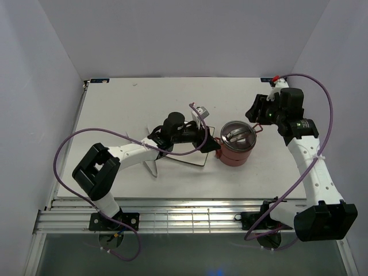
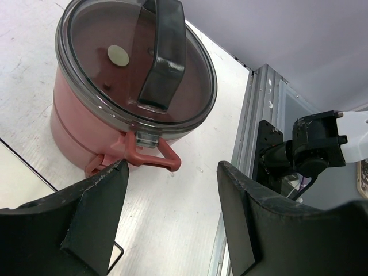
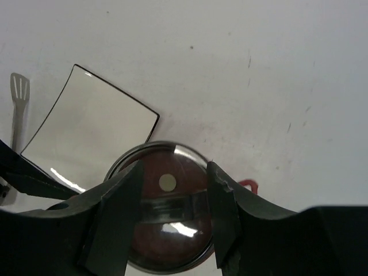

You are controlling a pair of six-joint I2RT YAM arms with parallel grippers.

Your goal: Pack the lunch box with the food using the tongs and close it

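Note:
A round pink lunch box (image 1: pixel 233 158) with a clear lid (image 1: pixel 239 135) stands upright right of the table's middle. Its lid is on, with a dark grip bar (image 2: pixel 167 66) across the top. At its left side, my left gripper is open, the fingers spread around the end of a pink side latch (image 2: pixel 155 156) without closing on it. My right gripper (image 1: pixel 253 117) is in the air near the box's back right, by the red right latch (image 1: pixel 258 128). In the right wrist view its fingers stand apart over the lid, nothing held.
A cream plate with a dark rim (image 3: pixel 98 115) lies left of the box, partly under my left arm. Farther left is a slotted spatula (image 3: pixel 20 92). The back of the table is clear.

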